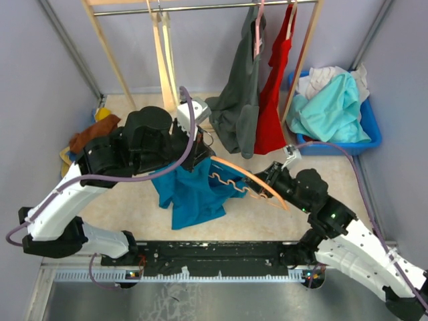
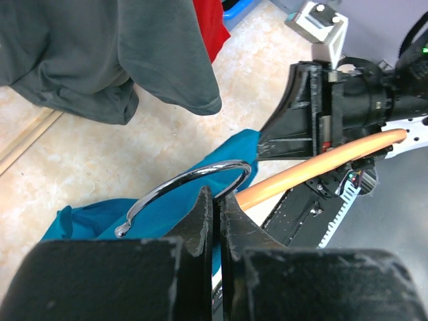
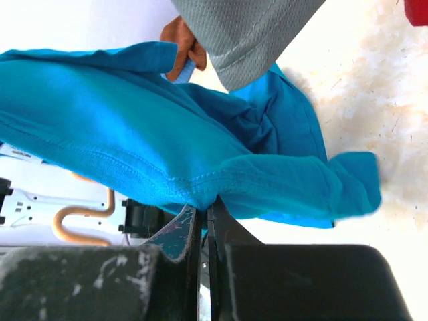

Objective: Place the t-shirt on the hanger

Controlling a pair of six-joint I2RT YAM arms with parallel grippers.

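A blue t-shirt [image 1: 197, 200] drapes above the floor in the middle, its lower part spread to the left. My left gripper is shut on the wooden hanger [image 2: 321, 166] near the base of its metal hook [image 2: 180, 177]; the wooden bar slants away toward my right arm. In the right wrist view, my right gripper is shut on fabric of the t-shirt [image 3: 154, 134], which gathers at the fingertips and stretches up to the left. From above, the hanger [image 1: 231, 166] spans between both grippers; how far it is inside the shirt is hidden.
A grey garment [image 1: 234, 100] and a red garment [image 1: 273, 93] hang from the rail [image 1: 200, 9] behind. Empty hangers [image 1: 164, 60] hang left of them. A blue bin [image 1: 370, 137] of clothes stands at the back right. Bare floor [image 1: 124, 214] shows at the front left.
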